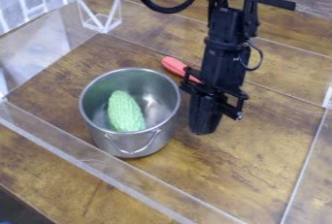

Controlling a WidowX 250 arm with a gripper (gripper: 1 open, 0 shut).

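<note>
A steel pot (147, 139) with a wire handle stands on the left of the wooden board, a pale green corn-like vegetable (124, 112) lying inside it. My black gripper (204, 122) is low over the board just right of the pot, shut, with nothing seen between its fingers. A red, elongated object (176, 65) lies behind the pot, partly hidden by the gripper.
Clear plastic walls run along the left and front of the board (253, 170). A clear plastic corner bracket stands at the back left. The board to the right and front right of my gripper is clear.
</note>
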